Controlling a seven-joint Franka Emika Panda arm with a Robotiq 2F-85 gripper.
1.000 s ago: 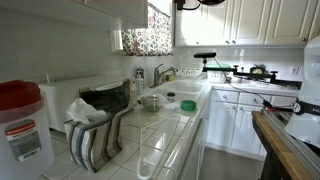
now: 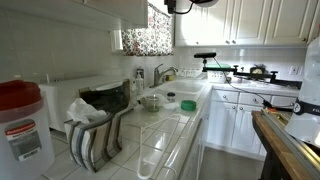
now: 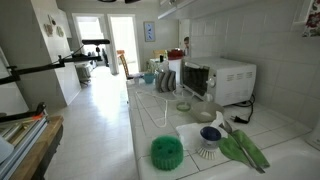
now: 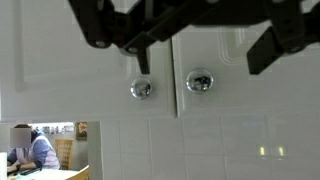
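Note:
In the wrist view my gripper stands open in front of white upper cabinet doors, its dark fingers wide apart with nothing between them. Two round silver knobs sit low on the doors, either side of the seam: the left knob [image 4: 141, 88] shows just below the left finger [image 4: 143, 58], and the right knob [image 4: 199, 80] appears in the gap, lower than the fingertips. Whether anything touches the doors cannot be told. From exterior view 1, only a dark piece of the arm shows at the top edge, beside the upper cabinet [image 2: 105, 10].
Below, the counter holds a striped rack [image 2: 95, 140], a red-lidded container [image 2: 24, 130], a green scrubber [image 3: 167, 152], a dish brush [image 3: 209, 140] and a green cloth [image 3: 244, 150]. A white toaster oven [image 3: 222, 80] stands by the wall. A seated person [image 4: 36, 148] appears beyond the cabinets.
The dark arm part at the top of exterior view 1 has shifted slightly left, toward the upper cabinet. Objects on the counter have not moved.

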